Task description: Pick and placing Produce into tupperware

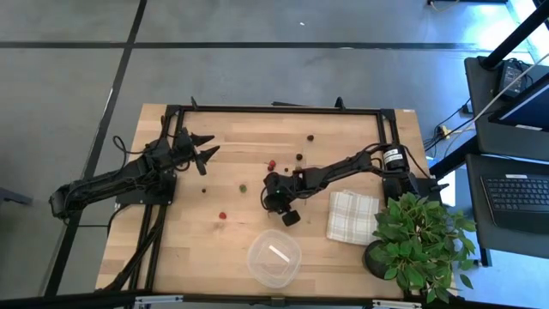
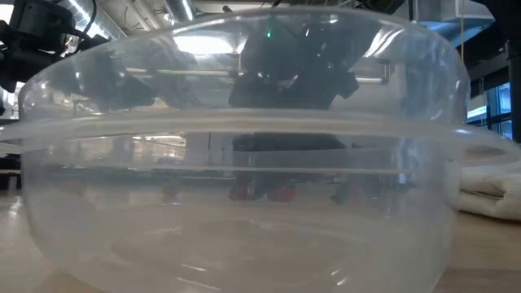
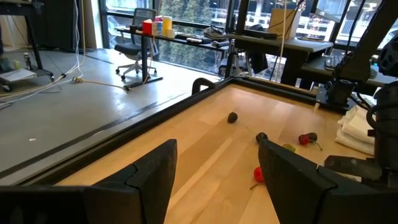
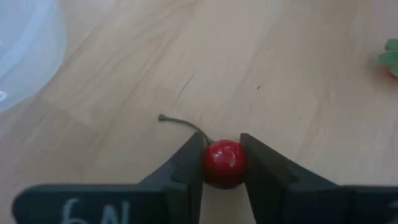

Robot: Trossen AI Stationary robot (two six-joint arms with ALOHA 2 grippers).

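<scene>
A round red cherry with a green stem is between the fingertips of my right gripper, which is shut on it. Whether it hangs clear of the wood cannot be judged. The clear plastic tub stands near the table's front edge, just in front of the right gripper in the high view; its wall also fills the top left corner of the right wrist view. My left gripper is open over the left side, nothing between its fingers. Another cherry lies on the table beyond them.
Loose produce is scattered mid-table: a red piece, a green one and several dark ones, including a far one. A folded cloth and a potted plant occupy the right side. Bare wood surrounds the tub's left.
</scene>
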